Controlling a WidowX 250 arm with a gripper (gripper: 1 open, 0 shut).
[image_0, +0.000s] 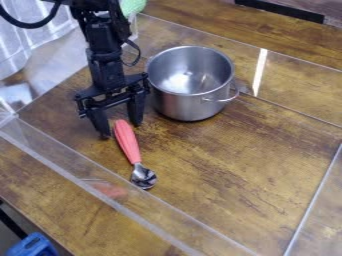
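Note:
The black gripper is low over the wooden table at the left, its fingers pointing down beside the upper end of a red-handled spoon. The spoon lies with its steel bowl toward the front. I cannot tell whether anything is between the fingers. A steel pot stands just right of the gripper.
Clear barriers edge the table at front left and right. A green object and white translucent material are at the back left. A blue object sits at the bottom left corner. The right of the table is free.

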